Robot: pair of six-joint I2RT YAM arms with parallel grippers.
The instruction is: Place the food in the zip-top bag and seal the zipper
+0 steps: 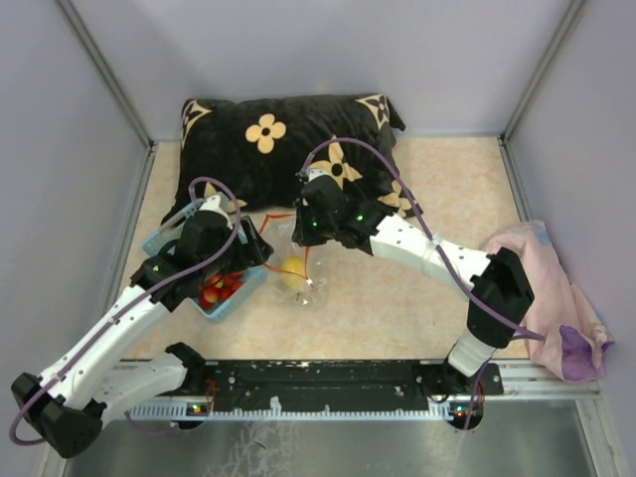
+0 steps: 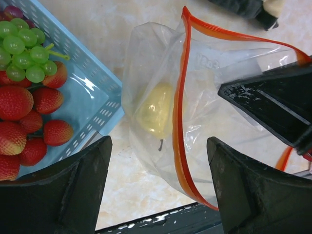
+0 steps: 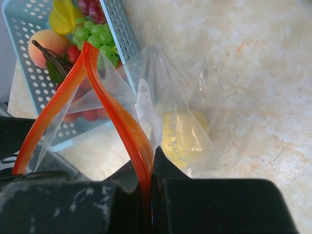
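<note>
The clear zip bag [image 2: 204, 112] hangs upright with a yellow food item [image 2: 155, 109] inside, likely a pear by its stem. My right gripper is shut on the bag's orange-edged rim, holding it up. My left gripper stands open at the bag's near side, its fingers apart around the bag's side in its view. The blue basket [image 3: 129, 34] beside the bag holds strawberries [image 2: 57, 131], green grapes [image 2: 22, 58], purple grapes, a peach [image 3: 46, 46] and a banana.
A black flowered cushion [image 1: 238, 149] fills the back. A pink cloth [image 1: 537, 298] lies at the far right. The table [image 1: 427, 308] is otherwise clear to the right and front.
</note>
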